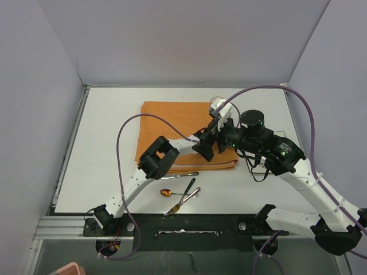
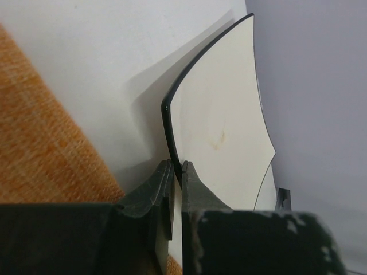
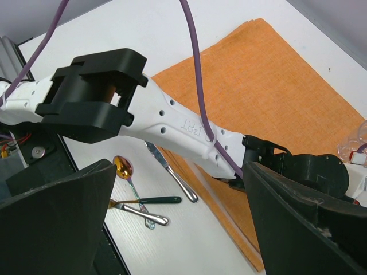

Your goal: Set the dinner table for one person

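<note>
An orange cloth mat [image 1: 178, 112] lies on the white table. In the left wrist view, my left gripper is shut on the rim of a white plate [image 2: 223, 109] with a black edge. The plate is tilted at the right side of the mat. In the top view, the right arm hides most of the plate. Open and empty, my right gripper hangs over the left arm and the cutlery. A knife [image 3: 172, 172], a gold-bowled spoon [image 3: 123, 167], a dark-handled piece [image 3: 160, 200] and a fork [image 1: 174, 209] lie in front of the mat.
A clear glass [image 3: 356, 143] stands near the mat's far right corner. The left arm [image 1: 140, 180] crosses the mat's front left, and the right arm [image 1: 309, 189] reaches in from the right. Bare table [image 1: 103, 132] lies left of the mat.
</note>
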